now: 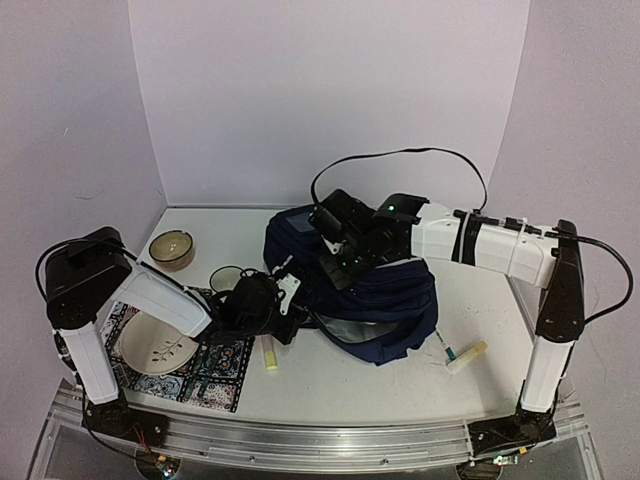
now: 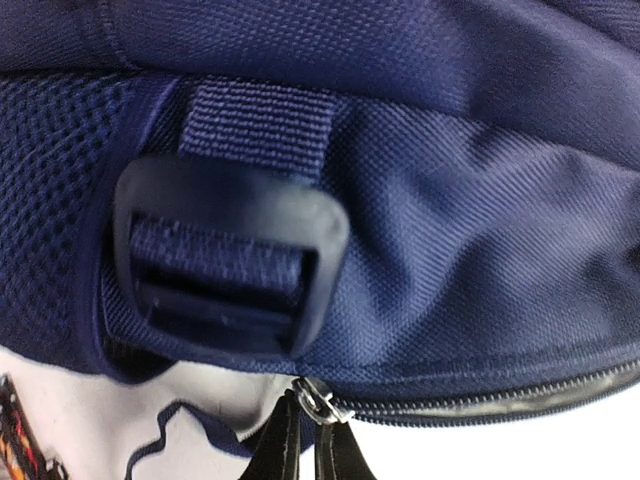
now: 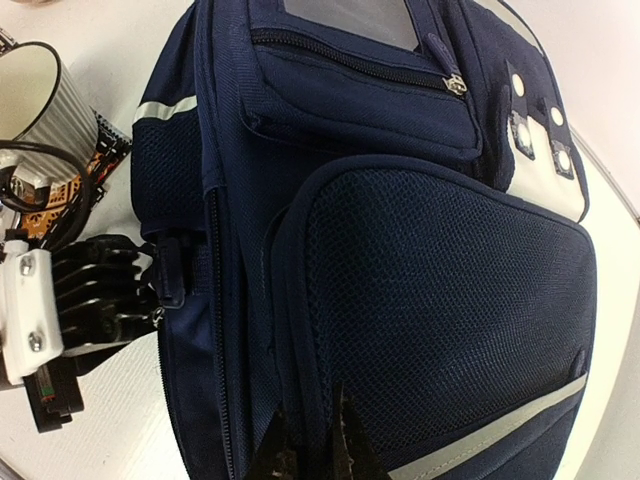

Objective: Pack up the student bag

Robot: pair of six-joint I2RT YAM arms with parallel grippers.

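The navy student bag (image 1: 395,300) lies mid-table, its front opening toward the table's near edge and showing a pale lining. At its left side is my left gripper (image 1: 290,328). In the left wrist view, its fingers (image 2: 268,448) are close together, with a metal zipper pull (image 2: 320,400) right at their tips, beside a black strap buckle (image 2: 225,255). Whether they grip the pull cannot be told. Over the bag's upper side, my right gripper reaches the piped edge of the mesh pocket (image 3: 440,290). Fabric shows between its fingers; their grip is unclear.
At left, a plate (image 1: 155,345) lies on a patterned mat (image 1: 222,378), with a bowl (image 1: 172,248) behind and a cup (image 1: 226,277) near the left gripper. A yellow-ended stick (image 1: 270,357) and a yellow-tipped tube (image 1: 467,357) lie nearer the front. Front centre is clear.
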